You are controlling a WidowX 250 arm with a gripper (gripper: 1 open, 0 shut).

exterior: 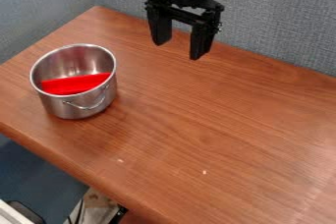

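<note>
A black gripper point(179, 33) hangs over the back of the wooden table, its two fingers spread wide apart with nothing between them. To the left front, a steel pot point(102, 99) with a wire handle stands upright on the table, holding a flat red object point(73, 83) inside.
The wooden table point(223, 140) is bare across its middle and right. A grey padded wall point(282, 22) runs behind it. Its left edge is near the pot, with dark floor and some cables below at the lower left.
</note>
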